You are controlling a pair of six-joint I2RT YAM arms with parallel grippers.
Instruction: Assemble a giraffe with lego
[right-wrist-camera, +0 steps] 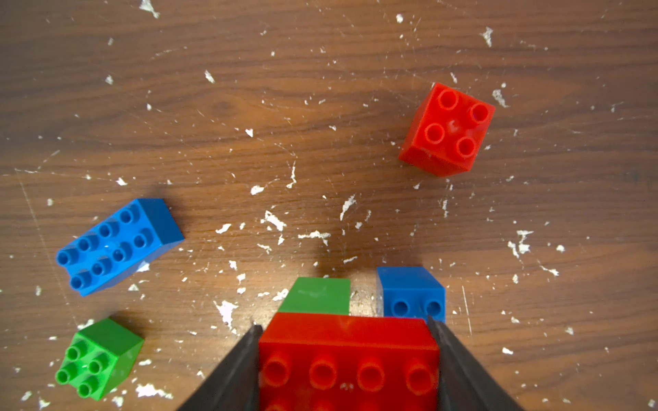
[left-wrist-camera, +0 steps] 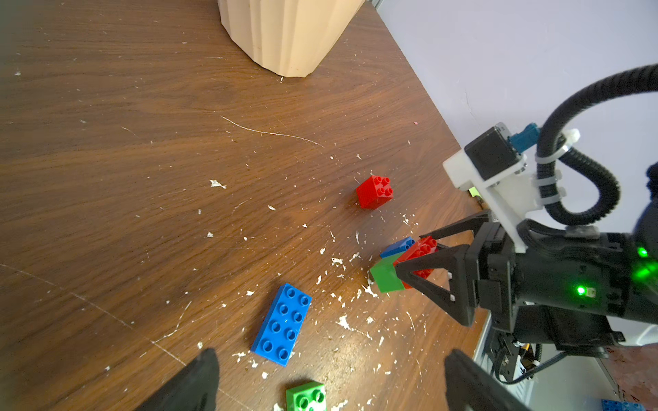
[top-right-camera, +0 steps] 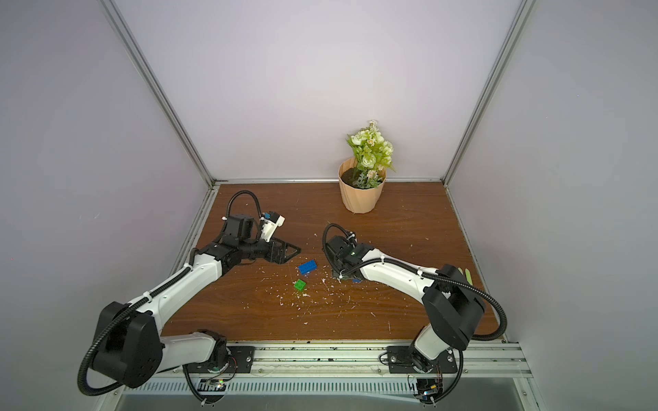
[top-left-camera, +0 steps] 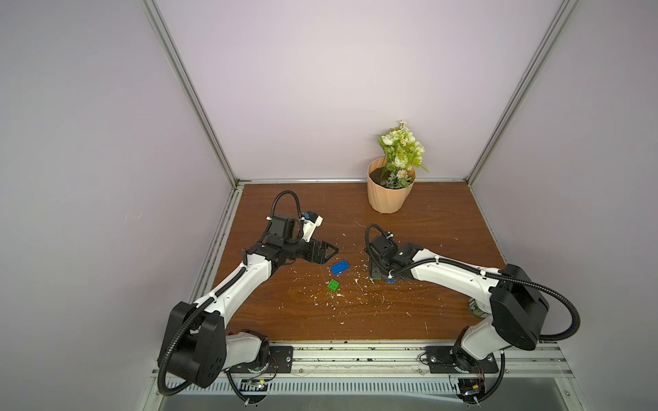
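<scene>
A long red brick (right-wrist-camera: pixel 348 342) is above a green brick (right-wrist-camera: pixel 316 296) and a blue brick (right-wrist-camera: pixel 410 284). My right gripper has a finger against each end of the red brick; whether it grips cannot be told. The brick's seating on the two below is hidden. My left gripper is open and empty, its fingers wide apart over the table. A blue eight-stud brick (left-wrist-camera: pixel 281 323) and a small green brick (left-wrist-camera: pixel 306 396) lie loose below it.
A small red brick (right-wrist-camera: pixel 449 130) lies alone beyond the stacked bricks. The flower pot (top-left-camera: pixel 389 188) stands at the back of the table. White scraps litter the middle, and the back left is clear.
</scene>
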